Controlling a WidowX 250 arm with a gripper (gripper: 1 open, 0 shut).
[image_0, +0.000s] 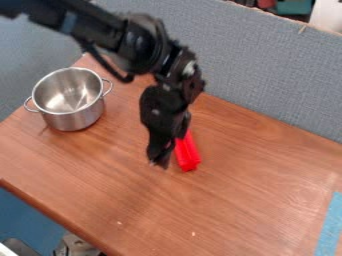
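Observation:
The black gripper (166, 150) points down over the middle of the wooden table, at the left side of a red object (189, 153) lying on the tabletop. Its fingers are seen edge-on and partly overlap the red object, so whether they touch it is unclear. A steel pot (70, 98) with two handles stands at the back left of the table.
Grey padded panels (261, 80) border the table at the back and upper left. The wooden table (267, 190) is clear on the right and in front. A blue tape strip (330, 225) lies at the right edge.

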